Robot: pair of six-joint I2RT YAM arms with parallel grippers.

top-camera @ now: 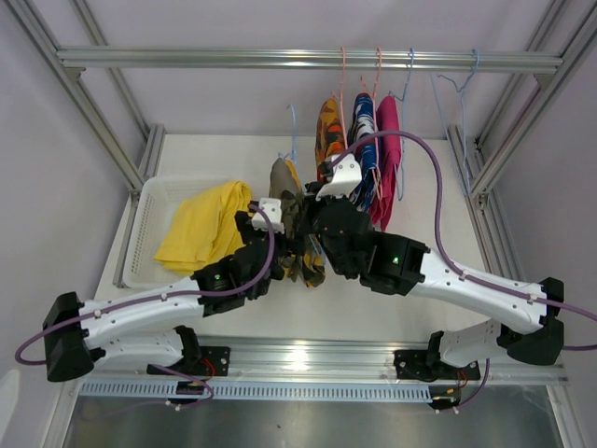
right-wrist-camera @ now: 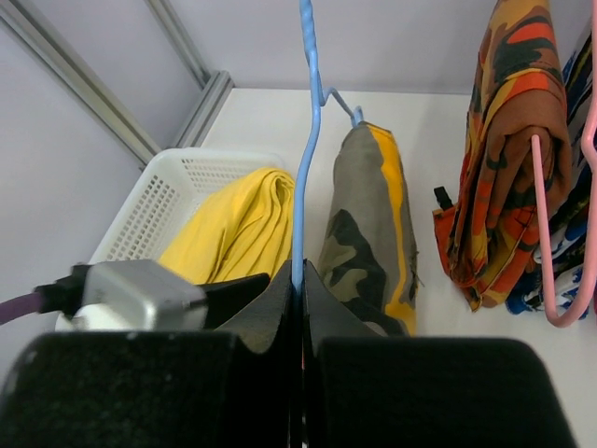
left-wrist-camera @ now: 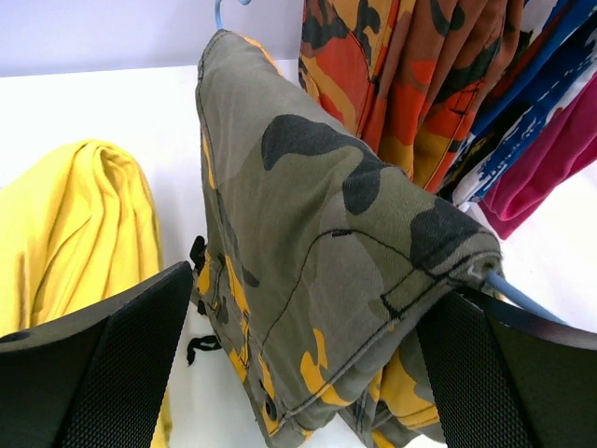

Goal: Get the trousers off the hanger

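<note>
Grey-green camouflage trousers with yellow patches [top-camera: 284, 196] hang over a blue hanger [right-wrist-camera: 309, 112], off the rail at centre. In the left wrist view the trousers [left-wrist-camera: 308, 243] fill the space between the open fingers of my left gripper, the hanger's blue bar poking out at their near fold. My right gripper is shut on the hanger's thin blue wire, above and in front of the trousers. In the top view the two grippers sit close together, largely hiding the lower trousers.
A white basket [top-camera: 149, 252] with yellow cloth [top-camera: 205, 224] stands at left. Orange camouflage [right-wrist-camera: 494, 187], blue and magenta garments [top-camera: 387, 121] hang at right from the rail [top-camera: 233, 58]. An empty hanger hangs at far right.
</note>
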